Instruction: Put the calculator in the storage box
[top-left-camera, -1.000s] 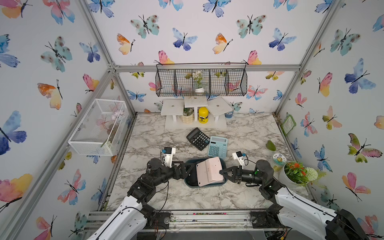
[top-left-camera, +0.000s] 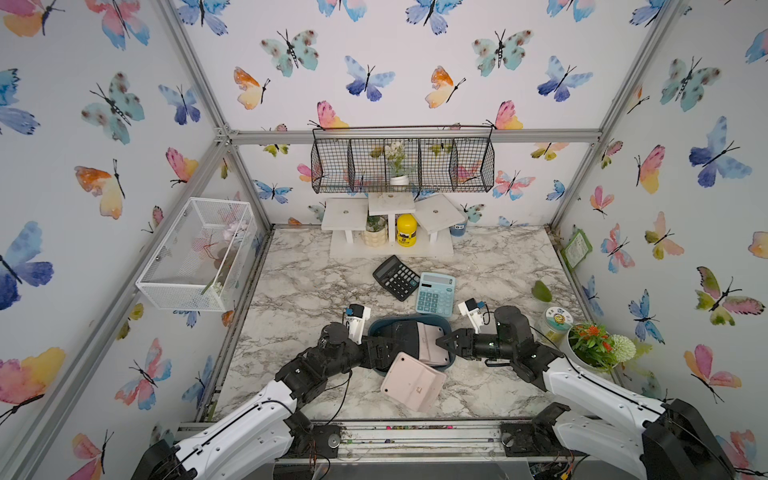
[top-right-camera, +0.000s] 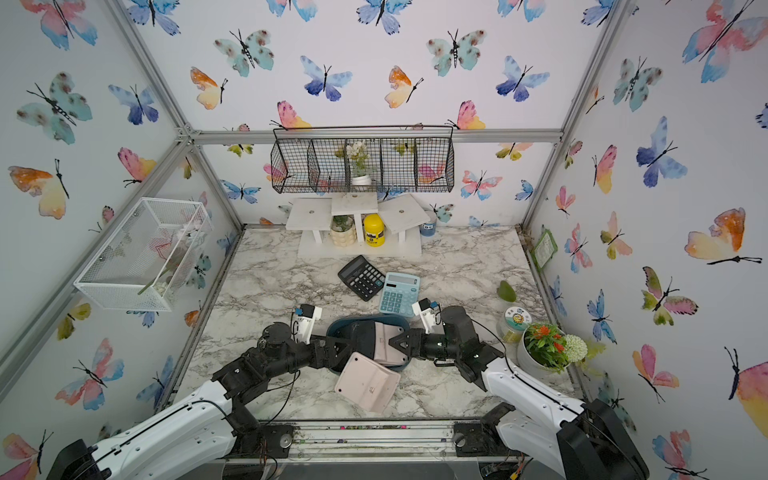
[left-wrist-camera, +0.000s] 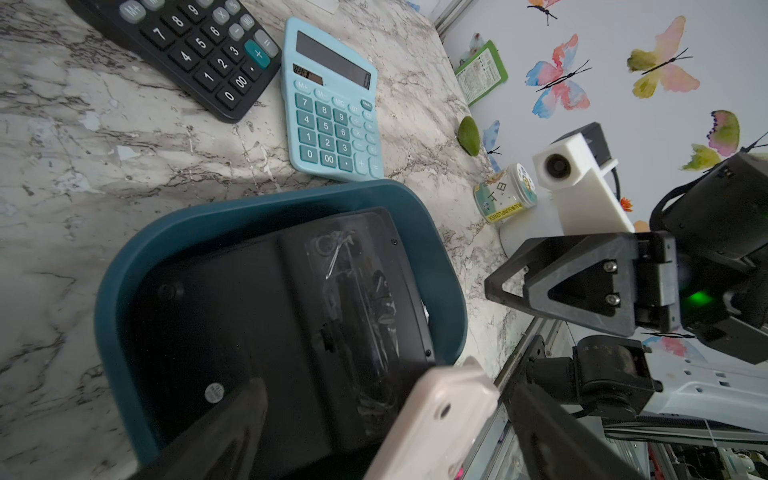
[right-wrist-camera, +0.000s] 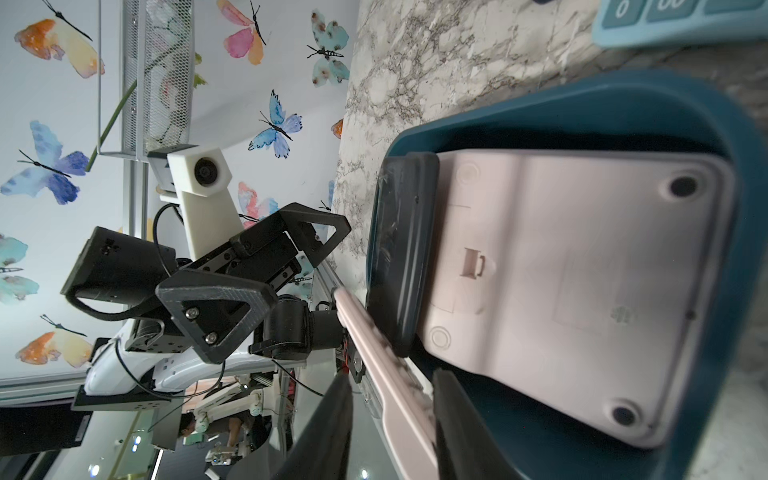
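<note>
A teal box (left-wrist-camera: 112, 320) holds an upside-down black calculator (left-wrist-camera: 264, 320) and a pink one (right-wrist-camera: 576, 288). A second pink calculator (top-left-camera: 412, 381) tilts over the box's front edge, extending past it. My left gripper (top-left-camera: 376, 352) is open over the box's left side, above this tilted calculator. My right gripper (top-left-camera: 452, 342) is at the box's right side; in its wrist view the blurred fingers are near the pink calculator's edge. A black calculator (top-left-camera: 396, 277) and a light blue one (top-left-camera: 435, 293) lie behind the box.
A plant pot (top-left-camera: 584, 352) and jar (top-left-camera: 557, 328) stand right of the right arm. A white shelf stand (top-left-camera: 344, 245) is at the back. The table's left part is clear.
The pink calculator that was held over the box has fallen forward over its front edge, exposing the black one. My right gripper dropped this pink calculator, which landed partly outside the box. My left gripper has moved rightward; the right moved slightly.
</note>
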